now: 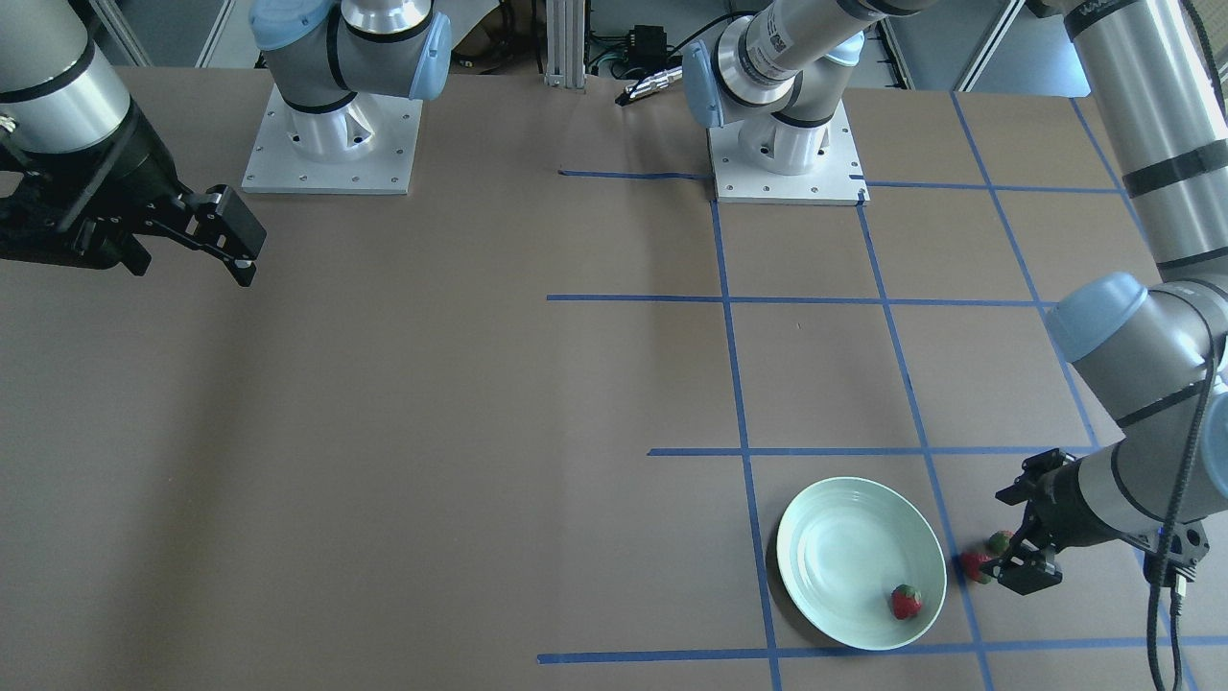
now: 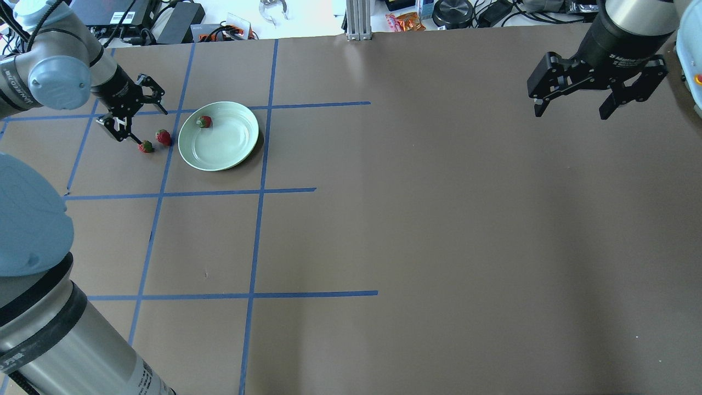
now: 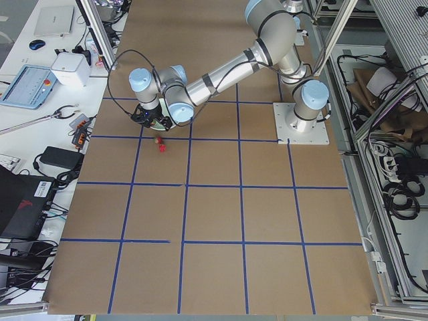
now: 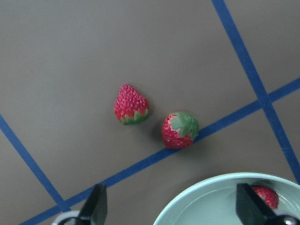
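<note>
A pale green plate (image 1: 846,547) holds one strawberry (image 1: 905,601), near its rim. Two more strawberries lie on the table beside it: one (image 4: 131,102) with its tip pointing away, the other (image 4: 179,136) with leaves up, closer to the plate. My gripper (image 2: 138,124) is open above the table by these two, its fingertips apart with nothing seen between them. In the left wrist view both loose strawberries sit between and beyond the dark fingers.
A second dark gripper (image 2: 592,85) stands idle at the far side. The middle of the brown table (image 2: 421,210), marked partly with blue tape lines, is clear. Other arm bases stand at the back in the front view.
</note>
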